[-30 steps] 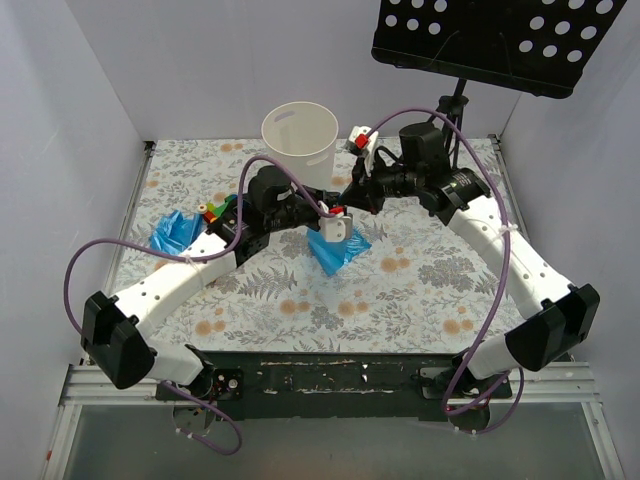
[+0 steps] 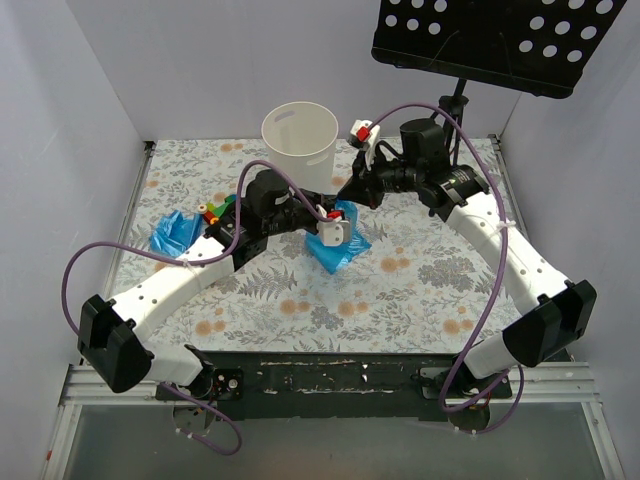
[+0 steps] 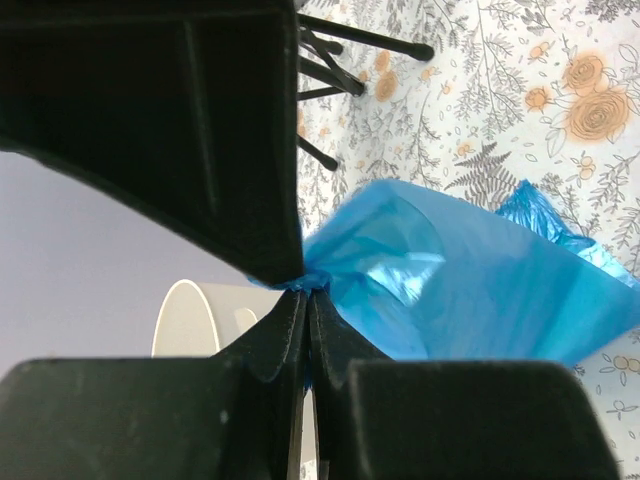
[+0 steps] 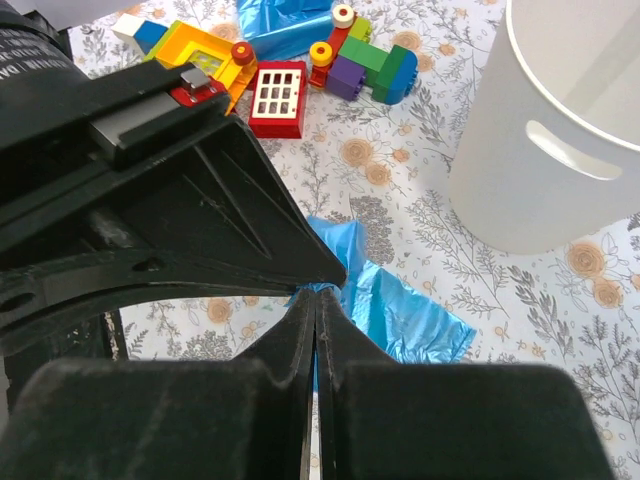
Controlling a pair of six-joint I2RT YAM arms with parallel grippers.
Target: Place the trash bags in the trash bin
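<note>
A blue trash bag (image 2: 340, 250) hangs between the two grippers, its lower part spread towards the table. My left gripper is shut on the bag's gathered top, and the blue film bunches around its tips. Right beside it, almost touching, the tips of my right gripper are shut on the same gathered film. How much film lies between either pair of fingers is hidden. The white trash bin (image 2: 300, 140) stands upright just behind the grippers, its opening empty as far as shows. A second blue bag (image 2: 176, 235) lies on the table at the left.
Colourful toy blocks (image 4: 370, 65) lie near the second bag, partly behind my left arm in the top view. A black music stand (image 2: 455, 105) rises at the back right. The front of the patterned table (image 2: 400, 310) is clear.
My right gripper shifted slightly toward the back. A strip of blue film now shows between the grippers. The bin has not moved.
</note>
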